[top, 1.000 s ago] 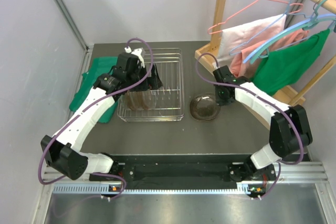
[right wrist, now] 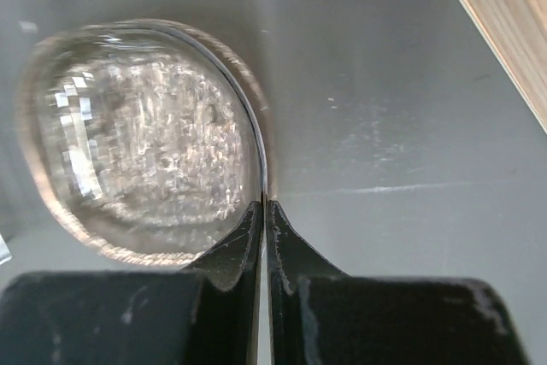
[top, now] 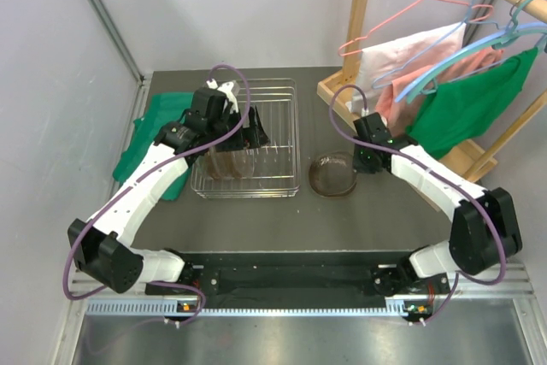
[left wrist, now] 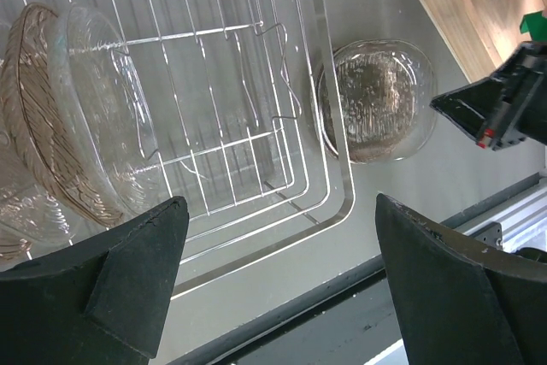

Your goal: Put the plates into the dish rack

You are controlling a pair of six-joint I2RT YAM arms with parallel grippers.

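A dark, clear-looking plate (top: pixel 332 174) lies on the counter right of the wire dish rack (top: pixel 285 188). At its right edge is my right gripper; its fingertips are pressed together where the thin rim of the plate (right wrist: pixel 154 143) runs between them. In the left wrist view that gripper's tips (left wrist: pixel 434 103) touch the edge of the plate (left wrist: pixel 380 96). My left gripper hangs above the rack with its fingers wide apart and nothing between them. Several plates (left wrist: pixel 94 117) stand on edge in the rack's left part.
A green cloth (top: pixel 147 144) lies left of the rack. Behind my right arm stands a wooden clothes stand (top: pixel 349 32) with hangers and cloths; its base (right wrist: pixel 504 14) is near the right gripper. Bare counter (top: pixel 282 226) lies in front of the plate.
My right arm has shifted about the plate's right edge, its elbow now farther out. The plate looks nearly unmoved, and the left arm stays put.
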